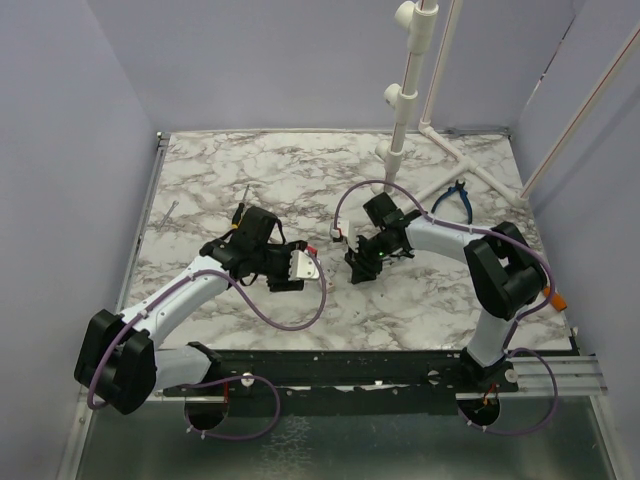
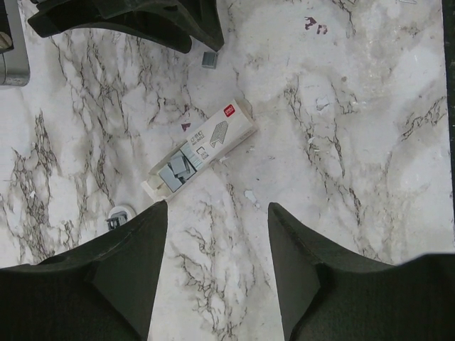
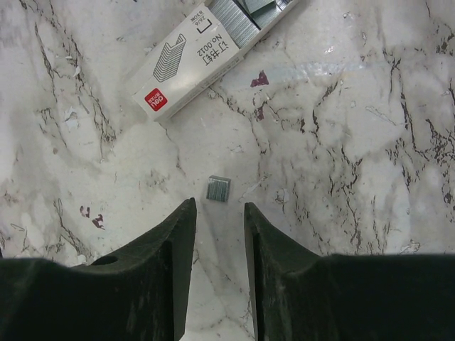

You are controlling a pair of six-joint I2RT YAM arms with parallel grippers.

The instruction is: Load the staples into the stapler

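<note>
An open white staple box [image 2: 217, 138] [image 3: 185, 64] lies on the marble table with grey staple strips inside. A small separate block of staples [image 3: 217, 189] [image 2: 210, 60] lies just beyond the fingertips of my right gripper, which is part open with nothing between its fingers. My left gripper [image 1: 290, 280] hangs open below the box in its wrist view, nothing between its fingers. No stapler can be clearly made out; a small dark-and-white object [image 2: 119, 217] lies beside the box, partly hidden by my left finger.
Tools lie at the left [image 1: 240, 210], blue-handled pliers [image 1: 452, 200] at the right, and an orange object [image 1: 555, 300] at the right edge. White pipes [image 1: 470, 170] stand at the back. The back-left table is mostly clear.
</note>
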